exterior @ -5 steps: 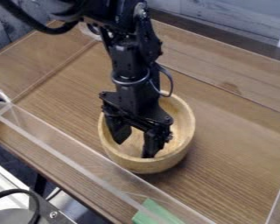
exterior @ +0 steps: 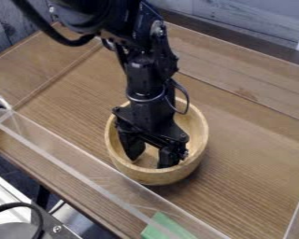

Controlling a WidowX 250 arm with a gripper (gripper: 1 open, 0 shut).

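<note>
My black gripper (exterior: 151,144) reaches down from the top of the camera view into a tan round bowl (exterior: 192,124) on the wooden surface. Its fingers are apart and low inside the bowl, close to the bottom. The gripper is open, and I see nothing held between the fingers, though the dark parts hide some of the bowl's floor.
Bare wood (exterior: 246,159) lies to the right and left of the bowl. A clear rail runs along the near-left edge, with a green patch (exterior: 164,228) at the bottom. A pale wall stands at the back.
The gripper has shifted slightly within the bowl and its upper arm has tilted a little. The bowl stays in about the same place.
</note>
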